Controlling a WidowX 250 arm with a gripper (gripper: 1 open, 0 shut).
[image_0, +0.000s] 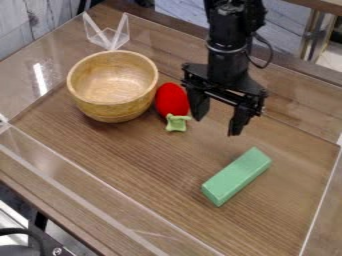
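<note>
The black gripper (215, 112) hangs at the upper middle of the table, its fingers apart and pointing down. Just left of it a red oval object (170, 98) lies on the table with a small light-green piece (178, 122) below it. A wooden bowl (96, 85) sits at the left. A green rectangular block (235, 177) lies at the lower right, below and apart from the gripper.
A clear plastic-like item (107, 33) is at the back left. The wooden table (100, 175) is clear at the lower left and far right. A dark cable or part shows in the bottom-left corner.
</note>
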